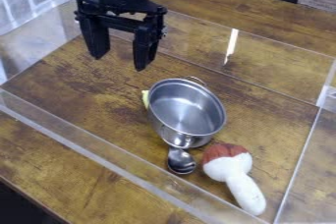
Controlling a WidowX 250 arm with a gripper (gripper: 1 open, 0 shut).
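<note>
My black gripper (pixel 118 43) hangs in the upper left, open, above the wooden surface, with nothing seen between its fingers. It is up and to the left of a steel pot (pixel 187 110). A small yellow item (pixel 145 99) peeks out at the pot's left side, mostly hidden. A metal spoon (pixel 182 160) lies just below the pot. To the lower right lies a white object with a red and white top (pixel 237 177).
The wooden tray floor (pixel 79 169) is bare on the left and at the upper right. Clear walls run round the work area, along the left, the front and the right.
</note>
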